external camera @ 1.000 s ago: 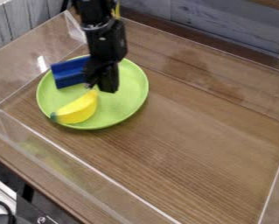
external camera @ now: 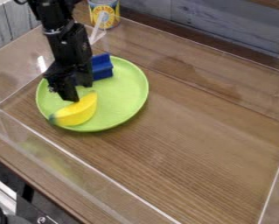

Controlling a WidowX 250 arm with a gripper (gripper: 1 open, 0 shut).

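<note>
My black gripper (external camera: 66, 77) reaches down from the top left over the left part of a green plate (external camera: 121, 96), open, its fingers just above a yellow banana-like piece (external camera: 76, 110) lying on the plate's front left. A blue block (external camera: 101, 66) is at the plate's back, partly hidden behind the gripper. Whether the fingers touch either object cannot be told.
A can with a yellow label (external camera: 104, 14) stands at the back, behind the plate. The wooden table (external camera: 200, 131) is clear to the right and front.
My gripper has moved left across the plate. The blue block now shows to the gripper's right, where earlier it showed to its left.
</note>
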